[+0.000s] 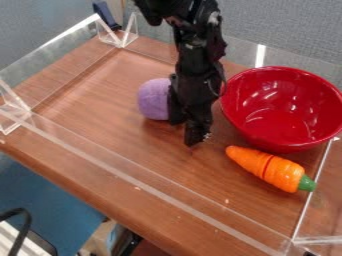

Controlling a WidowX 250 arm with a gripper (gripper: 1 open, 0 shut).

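The black gripper (190, 125) is lowered to the tabletop at the centre, just right of and partly in front of a purple round object (152, 99). Its dark fingers overlap that object's right side, and I cannot tell whether they touch it or whether they are open or shut. A red bowl (278, 106) sits at the right, close beside the arm. An orange toy carrot (267, 167) with a green tip lies in front of the bowl, to the right of the gripper.
Clear low walls edge the wooden table (94, 120), which has free room at the left and front. A grey wall is behind. Cables and other items lie below the front-left edge.
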